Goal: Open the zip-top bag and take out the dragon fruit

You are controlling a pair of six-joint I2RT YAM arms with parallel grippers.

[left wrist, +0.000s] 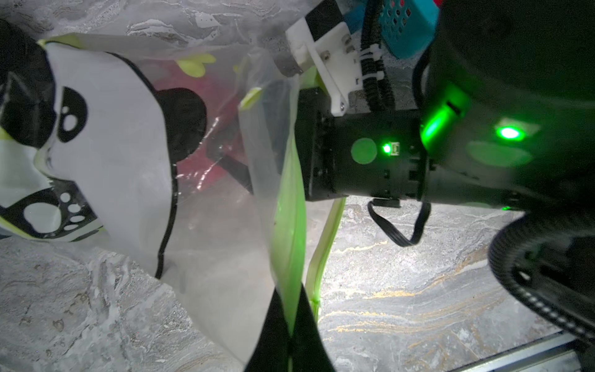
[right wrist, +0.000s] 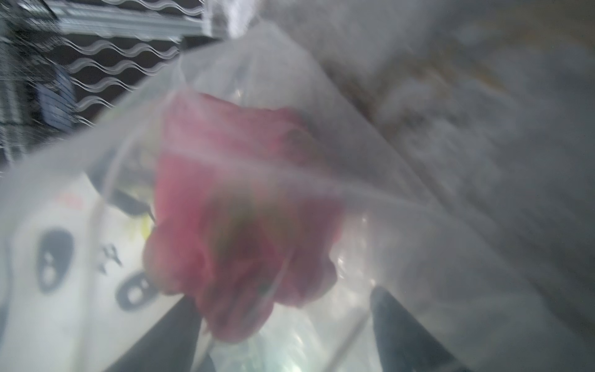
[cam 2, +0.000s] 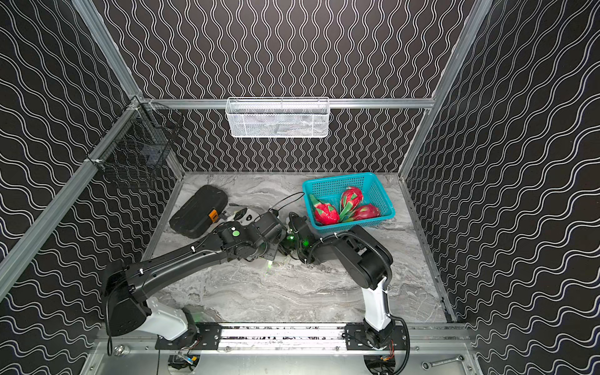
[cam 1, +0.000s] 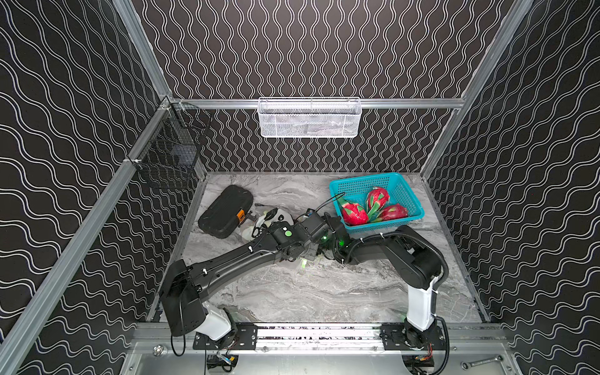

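Observation:
A zip-top bag with a panda print (left wrist: 111, 155) lies at mid table, mostly hidden under the arms in both top views. My left gripper is shut at its green zip edge. My right gripper reaches into the bag, fingers part open around the lower part of the pink dragon fruit (right wrist: 241, 217), seen blurred through translucent plastic. I cannot tell whether the fingers touch it.
A teal basket (cam 1: 406, 187) with three dragon fruits stands at back right, close to the right arm. A black case (cam 1: 222, 209) lies at back left. The table front is clear; a white mesh basket (cam 1: 309, 118) hangs on the back rail.

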